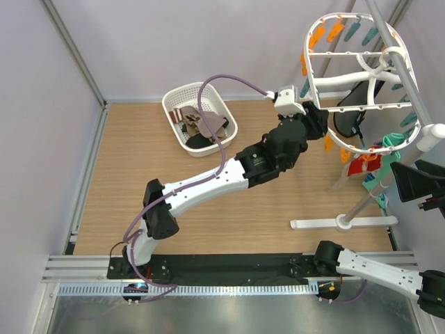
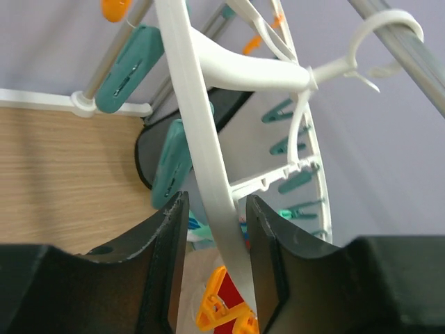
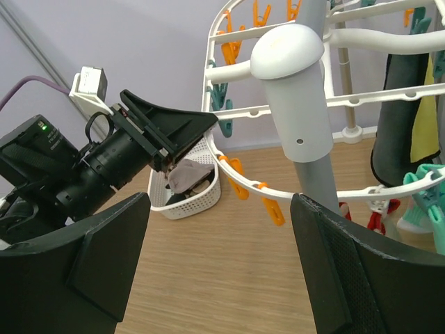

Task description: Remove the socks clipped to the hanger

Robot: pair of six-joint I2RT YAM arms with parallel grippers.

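The white hanger carries orange and teal clips around its rim. My left gripper is at the rim's left side; in the left wrist view the white bar passes between its part-open fingers, with gaps showing on both sides. No sock shows between them. A dark sock with a yellow patch hangs at the back of the hanger, and a red sock hangs low at the front right. My right gripper stands open and empty, in front of the hanger's pole.
A white basket with several socks inside stands on the wooden floor to the left. The grey stand pole and its white foot are at the right. Floor between basket and stand is bare.
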